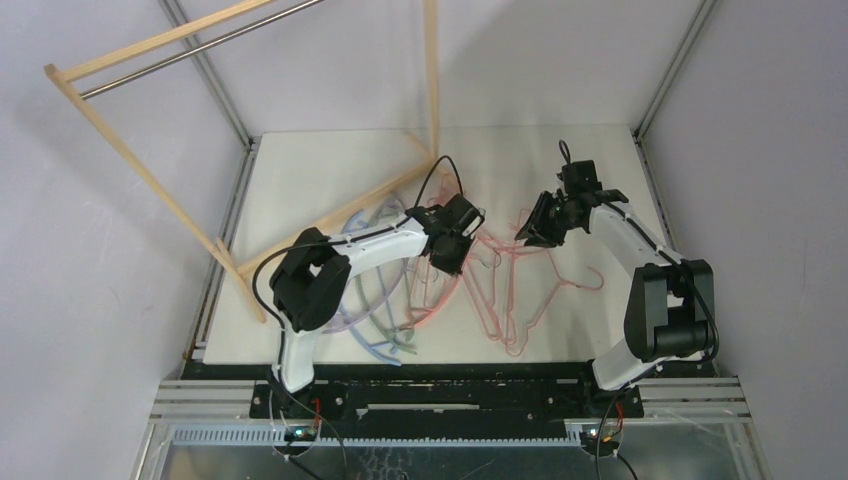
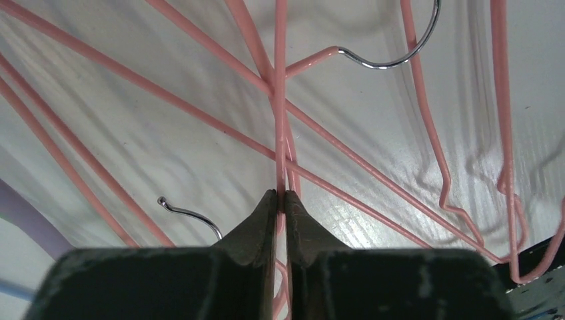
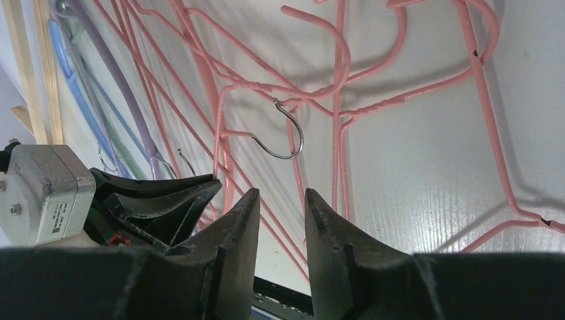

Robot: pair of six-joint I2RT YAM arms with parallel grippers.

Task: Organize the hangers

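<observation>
Pink wire hangers lie tangled on the white board, with silver hooks. My left gripper has its fingers closed round a pink hanger rod at the middle of the pile; it also shows at the left of the right wrist view. My right gripper stands open above the pink hangers at the right, nothing seen between its fingers. Purple, blue and green hangers lie under and beside the left arm.
A wooden rack with a steel rail stands at the back left, its base bar on the board. Free board shows at the back left, back right and front left.
</observation>
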